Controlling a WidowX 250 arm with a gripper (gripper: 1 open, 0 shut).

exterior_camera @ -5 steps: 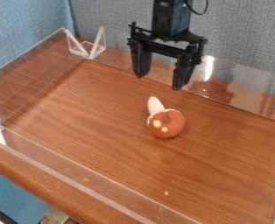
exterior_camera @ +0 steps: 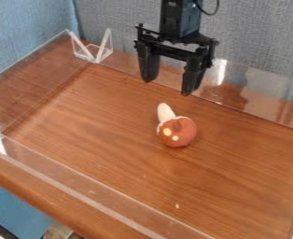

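My black gripper (exterior_camera: 169, 77) hangs over the back of the wooden table (exterior_camera: 112, 159), its two fingers spread wide with nothing between them. Below it, near the middle of the table, lies a round red-orange object (exterior_camera: 179, 133) with yellowish spots, and a pale, elongated white piece (exterior_camera: 164, 113) at its upper left, touching it.
Clear low walls edge the table, with a white wire-like frame (exterior_camera: 90, 51) at the back left corner. Grey padded walls stand behind and to the left. Much of the tabletop is bare, especially the left and front.
My gripper has shifted very slightly to the left; the objects on the table are where they were.
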